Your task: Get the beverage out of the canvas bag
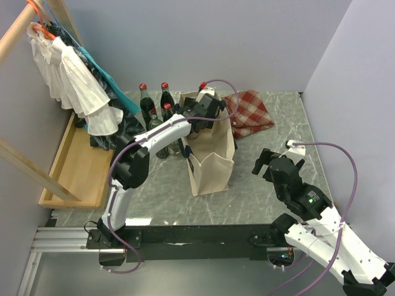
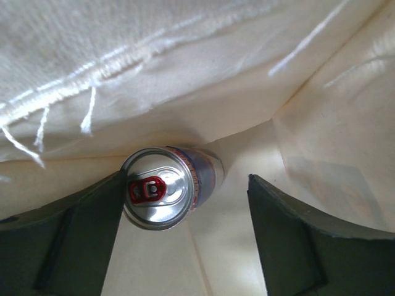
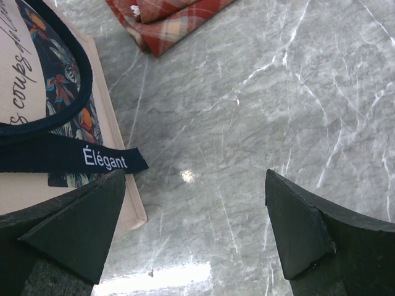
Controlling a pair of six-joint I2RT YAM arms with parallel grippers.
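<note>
The open-topped canvas bag [image 1: 212,171] stands in the middle of the table. Inside it, a small drink can [image 2: 168,185] with a silver lid and red tab shows in the left wrist view, against the bag's wall. My left gripper is open over the bag, one fingertip close to the can's left side and the other well apart from it; whether the near one touches cannot be told. From above, the left arm hides part of the bag and the can. My right gripper [image 1: 277,161] hangs open right of the bag, nothing between its fingers.
Several dark bottles [image 1: 146,103] with red caps stand close left of the bag. A red plaid cloth [image 1: 252,113] lies behind it on the right. Clothes [image 1: 86,74] hang over a wooden tray [image 1: 86,172] at left. The table's right part is clear.
</note>
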